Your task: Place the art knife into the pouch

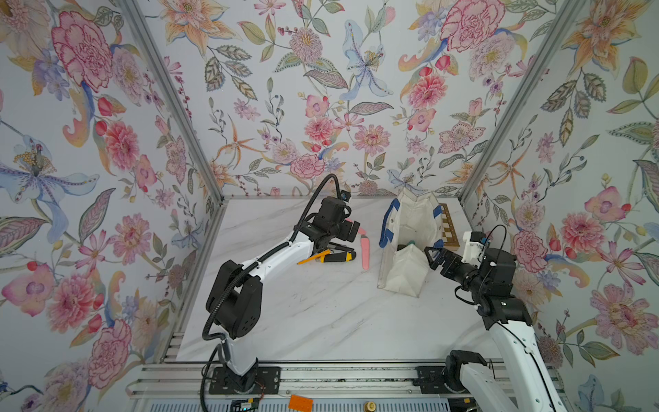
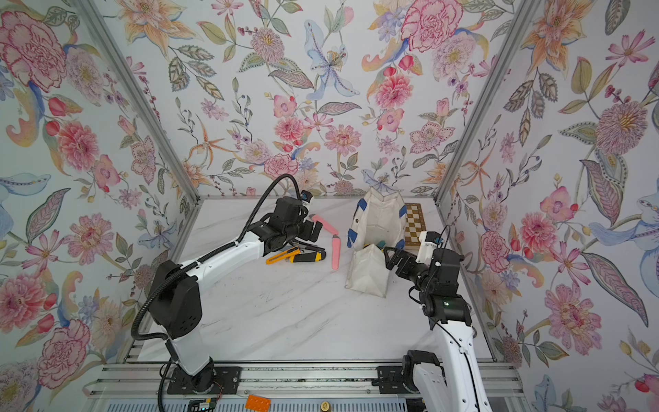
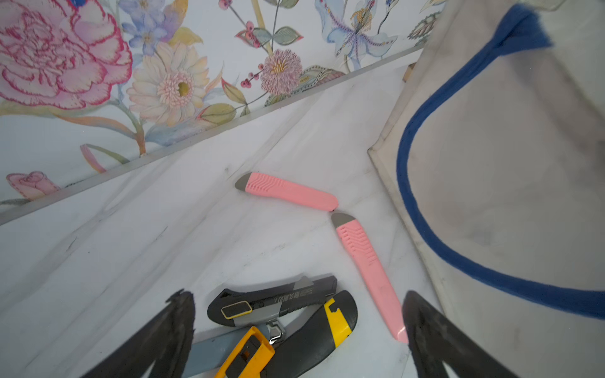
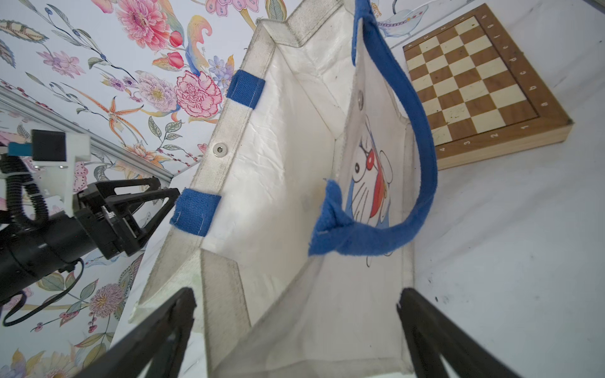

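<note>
My left gripper (image 1: 348,226) hangs open over a group of art knives: two pink ones (image 3: 371,271), a black one (image 3: 271,301), a black-and-yellow one (image 3: 318,334) and an orange one (image 3: 249,356), all on the marble table. The white fabric pouch (image 2: 370,271) with blue trim stands open to the right; something dark and teal shows low in its opening in the top views. My right gripper (image 1: 440,257) is open at the pouch's right side, nothing between its fingers.
A wooden chessboard (image 4: 475,94) lies at the back right, beside the pouch. The table's far left and front (image 1: 288,309) are clear. Floral walls enclose the back and sides.
</note>
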